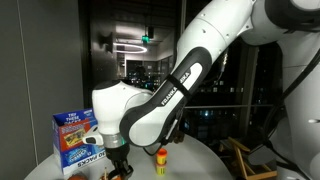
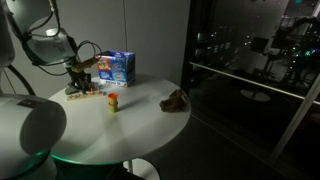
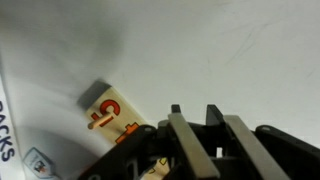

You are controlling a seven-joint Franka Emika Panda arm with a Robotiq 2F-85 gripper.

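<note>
My gripper shows at the lower right of the wrist view. Its fingers (image 3: 190, 150) stand slightly apart, shut on something small that is too dark and hidden to name. To their left lies a wooden board (image 3: 128, 116) with red printed marks and an orange peg (image 3: 101, 120); the fingers hide part of it. In exterior view 2 the gripper (image 2: 80, 80) is over the far left of the round table, above the board (image 2: 88, 95). Exterior view 1 has the gripper (image 1: 118, 168) low at the bottom edge.
A blue and red box (image 1: 76, 138) stands behind the gripper. A small orange and yellow bottle (image 2: 113, 103) is upright nearer the table's middle. Something brown (image 2: 175, 101) lies by the right edge. The white table (image 2: 145, 125) is bare around the bottle.
</note>
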